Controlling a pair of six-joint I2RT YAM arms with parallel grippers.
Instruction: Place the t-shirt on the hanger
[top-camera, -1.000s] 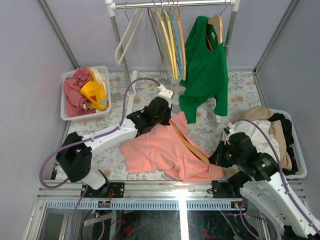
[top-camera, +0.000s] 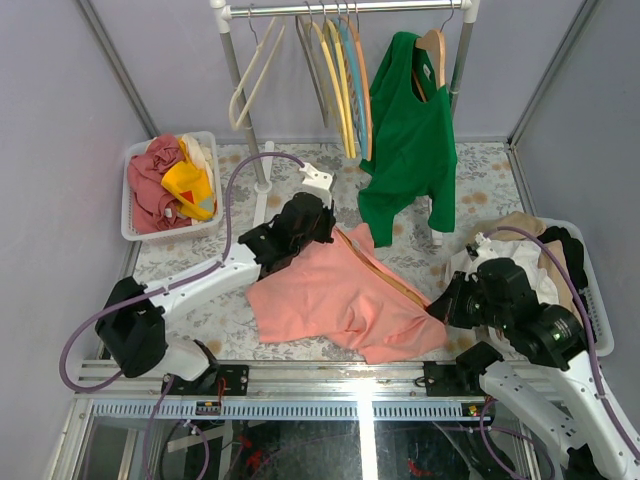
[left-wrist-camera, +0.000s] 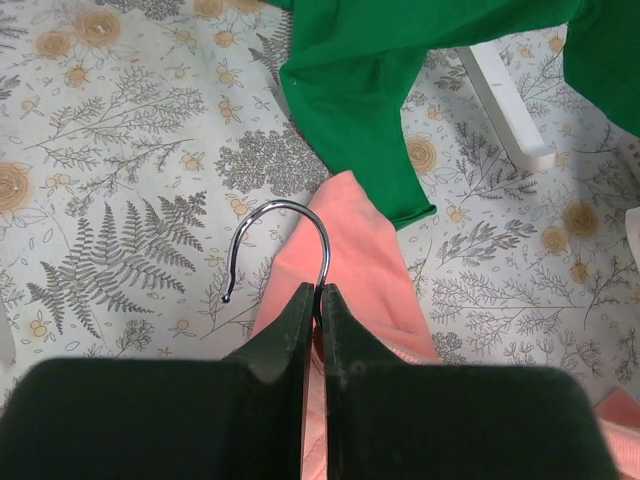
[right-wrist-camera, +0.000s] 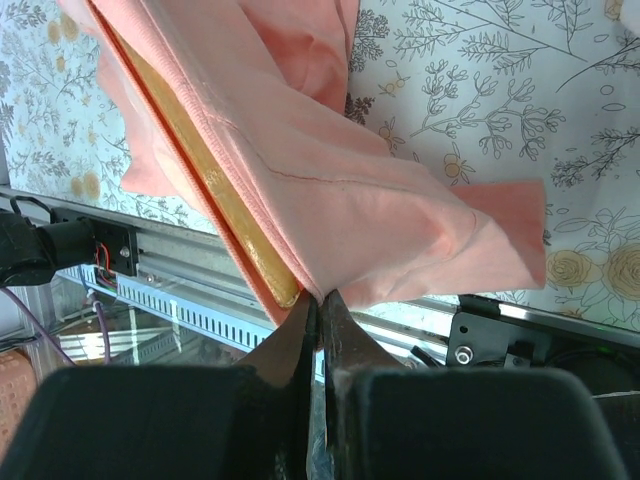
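Observation:
The pink t-shirt (top-camera: 335, 300) lies spread on the patterned table, its neck opening stretched into a long narrow slit. Inside that slit runs the wooden hanger (right-wrist-camera: 215, 180), its end close to my right gripper. In the left wrist view the metal hook (left-wrist-camera: 322, 240) stands free of the cloth, and my left gripper is shut on the hanger at the hook's base. My right gripper is shut on the shirt's neckline edge at the other end of the slit. Much of the hanger's left side is hidden under cloth.
A rack bar (top-camera: 390, 7) at the back carries several empty hangers and a green top (top-camera: 415, 140), which hangs close behind the shirt. A basket (top-camera: 165, 236) of clothes stands at left, another basket (top-camera: 599, 315) at right behind the right arm.
My right gripper has moved a little to the right with the neckline, and the slit has narrowed around the hanger. The left gripper has shifted slightly left.

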